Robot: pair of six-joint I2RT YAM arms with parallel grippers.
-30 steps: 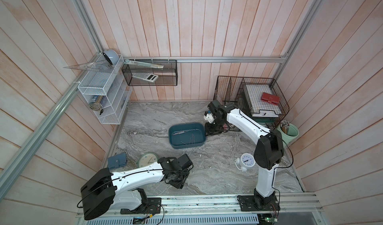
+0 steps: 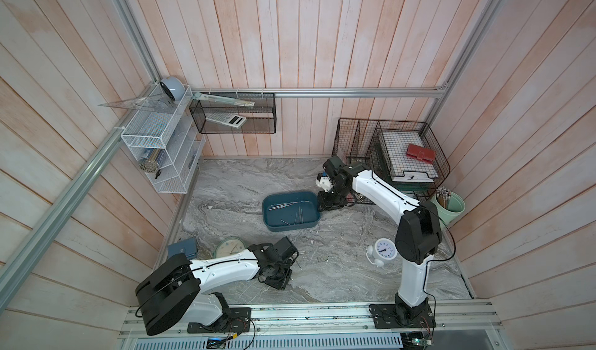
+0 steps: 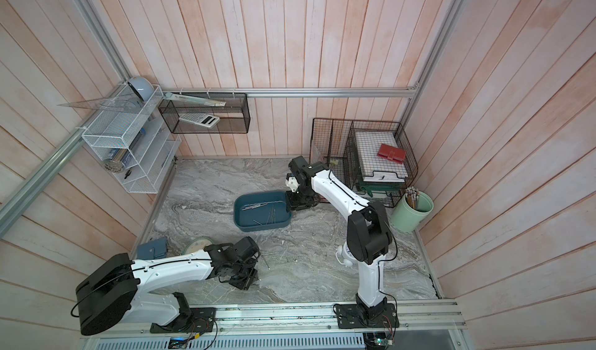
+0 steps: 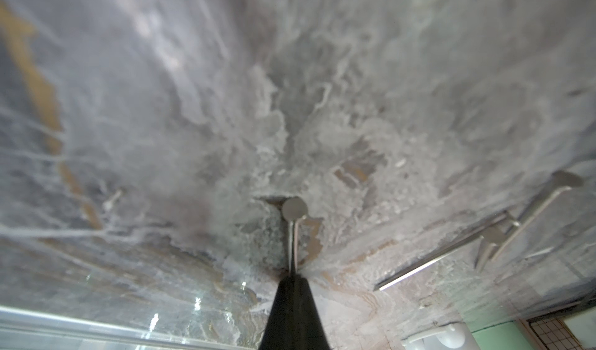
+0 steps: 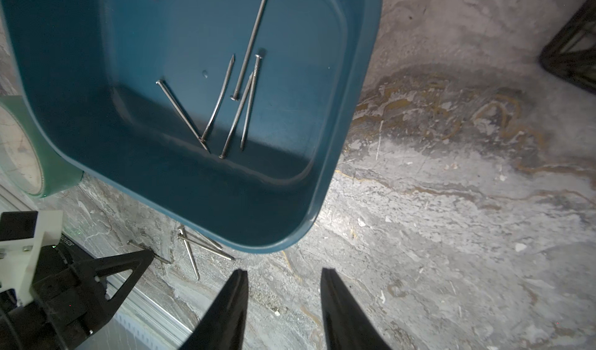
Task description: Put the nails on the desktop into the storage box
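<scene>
My left gripper is shut, low over the desktop. A silver nail (image 4: 295, 210) runs head-outward from its fingertips; whether it is pinched or lies under them, I cannot tell. In the right wrist view that nail (image 5: 136, 245) shows on both sides of the left fingertips. Other loose nails (image 4: 444, 260) lie crossed on the desk nearby, just outside the blue-green storage box (image 5: 344, 132). Inside the box lie several nails (image 5: 251, 46). My right gripper stands open and empty beside the box's right end.
A green round clock (image 2: 230, 246) lies left of the box, near a blue case (image 2: 183, 249). A white dial (image 2: 381, 250) stands at right. Black wire racks (image 2: 403, 154) stand behind my right arm. Desk space right of the left gripper is mostly clear.
The left arm has reached slightly forward to the right, and its gripper has shifted a little over the desk. My right arm and the box have stayed still.
</scene>
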